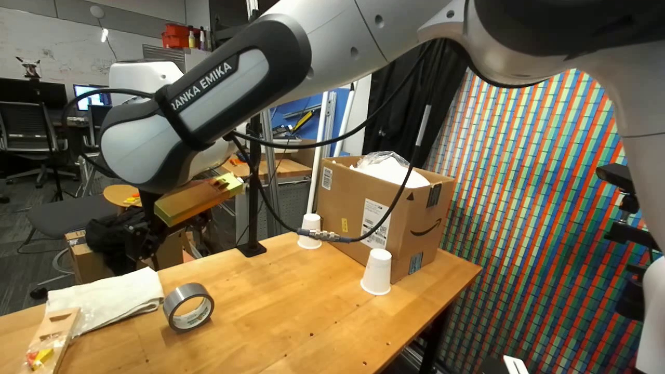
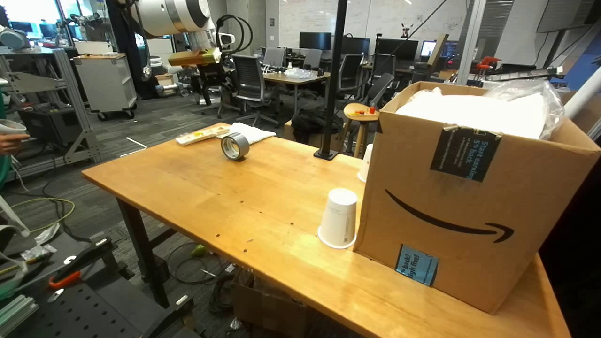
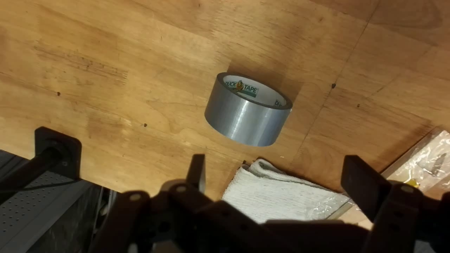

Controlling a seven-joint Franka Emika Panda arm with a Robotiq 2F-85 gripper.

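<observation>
My gripper is open, its two fingers wide apart and nothing held between them. In exterior view 1 the gripper hangs in the air near the table's far left side. A grey roll of duct tape rests on its outer rim on the wooden table, apart from the fingers. It also shows in exterior view 2 as an upright ring of tape. Beside it lies a folded white cloth.
Two upside-down white cups, a near one and a far one, stand by a large cardboard box. A black post rises from the table's edge. At the left end lies a wooden tray. The table's middle is clear.
</observation>
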